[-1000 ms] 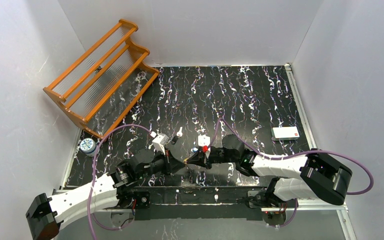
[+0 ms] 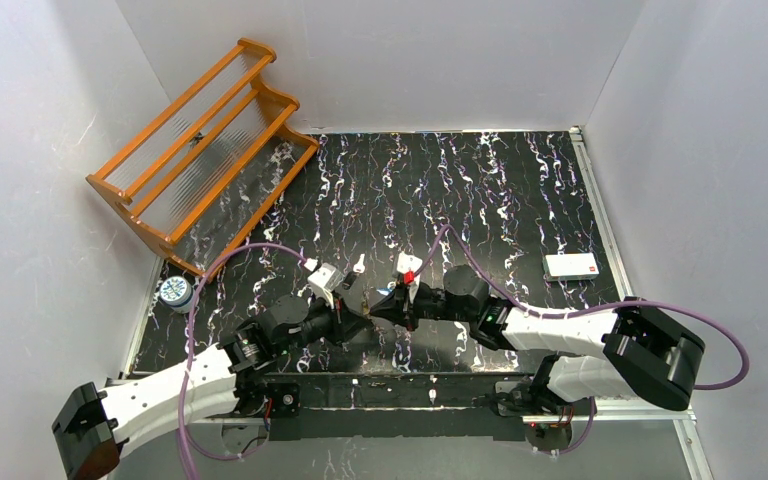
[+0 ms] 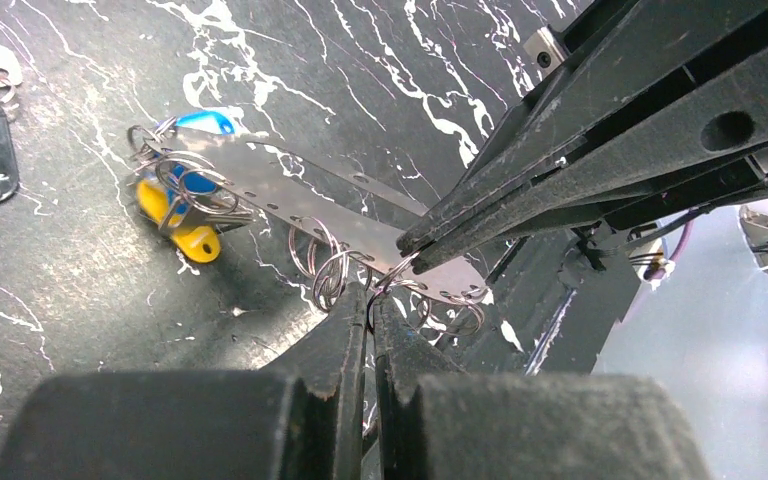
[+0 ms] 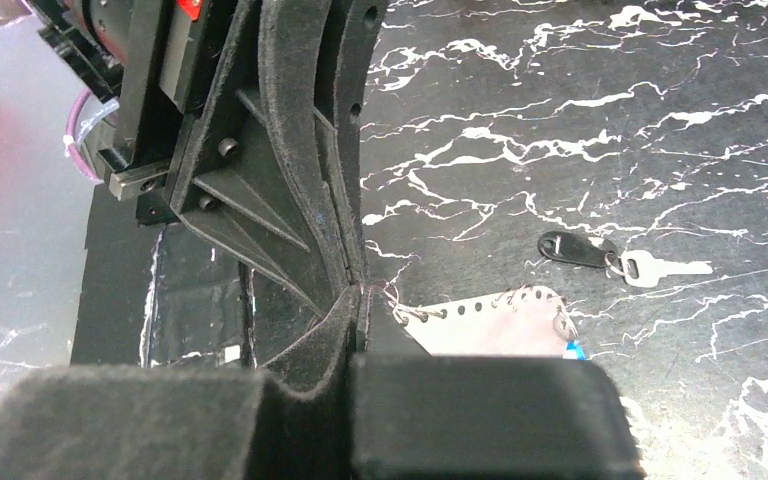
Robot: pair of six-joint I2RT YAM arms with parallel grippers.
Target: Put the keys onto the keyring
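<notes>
A pale clear plate (image 3: pixel 290 200) with holes along its edges carries several thin metal rings (image 3: pixel 330 265). Blue (image 3: pixel 205 123) and yellow (image 3: pixel 197 240) key tags hang by rings at its far end. My right gripper is shut at the plate's near edge, with one thin ring (image 3: pixel 395 270) at its tips. That ring runs down into the seam of my left gripper, which is shut on it. The tips of both grippers almost meet in the top view. A black-tagged key (image 4: pixel 650 268) lies apart on the table.
An orange wooden rack (image 2: pixel 210 150) stands at the back left, with a round tin (image 2: pixel 175 291) near its foot. A white box (image 2: pixel 570 266) lies at the right. Most of the dark marbled table (image 2: pixel 440 190) behind the arms is bare.
The plate now shows in a different pose between the gripper tips, more upright and edge-on. The left wrist has turned and shifted slightly; the right wrist has also moved, back and up.
</notes>
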